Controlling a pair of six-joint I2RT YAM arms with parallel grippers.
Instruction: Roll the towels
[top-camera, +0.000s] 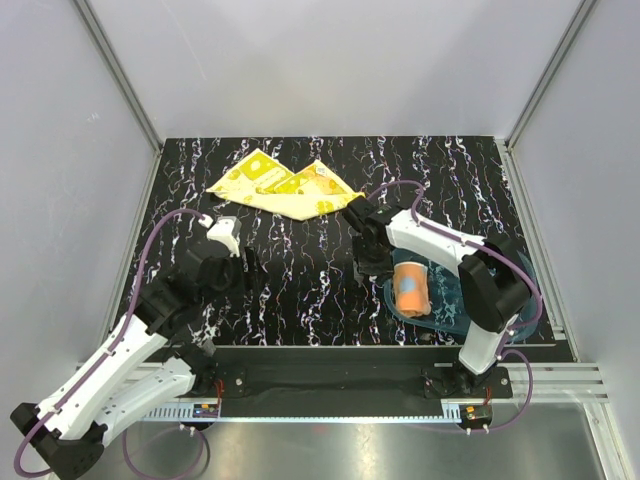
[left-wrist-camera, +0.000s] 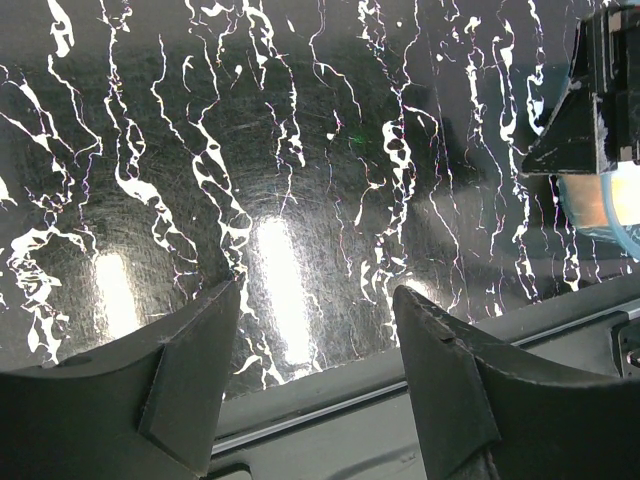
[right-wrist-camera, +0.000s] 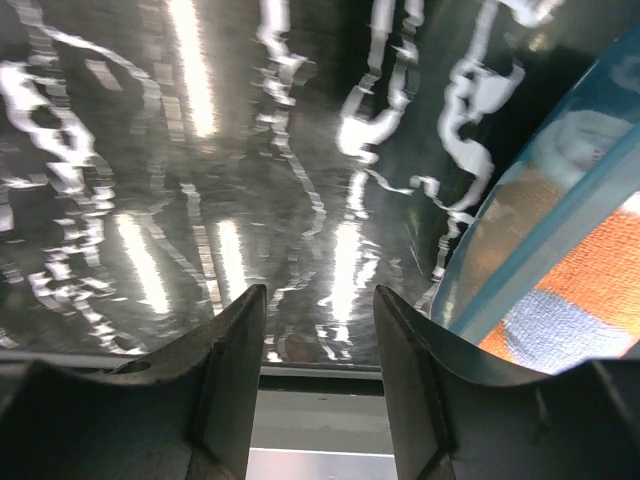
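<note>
Inside the blue bin lies a rolled orange towel (top-camera: 411, 291) with a pale blue spot; part of it also shows at the right of the right wrist view. A yellow patterned towel (top-camera: 300, 205) is spread in uneven folds at the back of the dark table. Just left of the bin, above bare table, my right gripper is open and empty. My left gripper also stands open over bare table at the left, with nothing between its fingers.
The clear blue bin (top-camera: 462, 332) occupies the right side, partly under the right arm. Between the two grippers the black, white-veined table (top-camera: 310, 285) is bare. Pale walls close in the back and sides.
</note>
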